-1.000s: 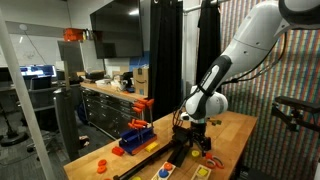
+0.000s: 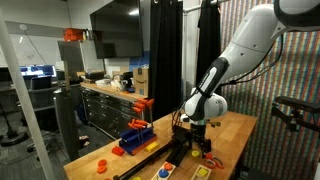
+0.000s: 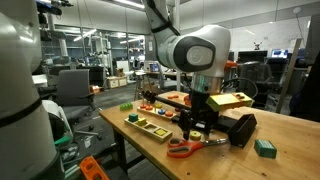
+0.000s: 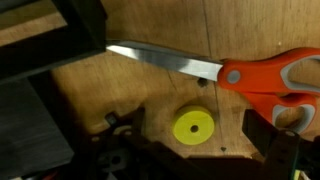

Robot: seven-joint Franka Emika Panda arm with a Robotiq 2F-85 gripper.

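In the wrist view a round yellow piece (image 4: pixel 193 126) lies on the wood between the two separated dark fingers of my gripper. The gripper is open and grips nothing. In exterior view 2 the yellow piece (image 3: pixel 195 135) shows just below the gripper; whether a finger touches it I cannot tell. Scissors with orange-red handles (image 4: pixel 262 76) lie beside it, their blades pointing left in the wrist view. The same scissors (image 3: pixel 184 148) rest in front of the gripper in exterior view 2.
A black open box (image 3: pixel 240 129) stands close to the gripper, with a green block (image 3: pixel 265 149) in front of it and to the right in exterior view 2. A wooden tray (image 3: pixel 152 131) holds small coloured pieces. Farther along the table is a blue bin (image 2: pixel 137 138). Bare wood lies to the right in exterior view 2.
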